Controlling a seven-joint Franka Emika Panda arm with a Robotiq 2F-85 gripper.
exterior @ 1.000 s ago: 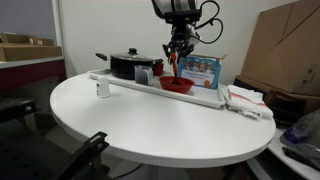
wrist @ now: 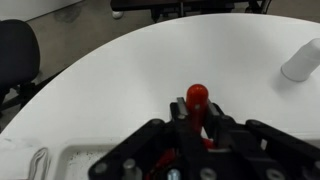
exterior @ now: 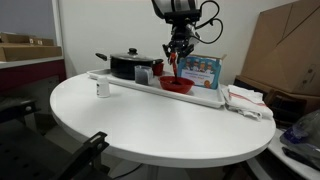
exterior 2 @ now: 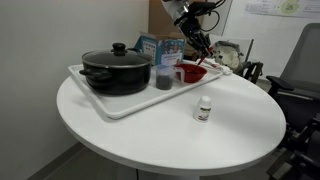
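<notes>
My gripper (exterior: 174,53) is shut on a thin red-handled utensil (exterior: 174,68) above the red bowl (exterior: 178,87). In the wrist view the rounded red handle end (wrist: 197,95) sticks out between the dark fingers of the gripper. The utensil stands roughly upright, its lower end reaching down into the bowl; that end and the bowl's contents are hard to make out. From the other side, the red bowl (exterior 2: 191,74) rests on the white tray (exterior 2: 140,100).
A black lidded pot (exterior 2: 117,72), a clear measuring cup (exterior 2: 165,78) and a red cup (exterior 2: 188,73) share the tray. A picture box (exterior: 199,70) stands behind. A white bottle (exterior 2: 203,108) is on the table, and a white towel (exterior: 246,101) lies right of the tray. The table's front is clear.
</notes>
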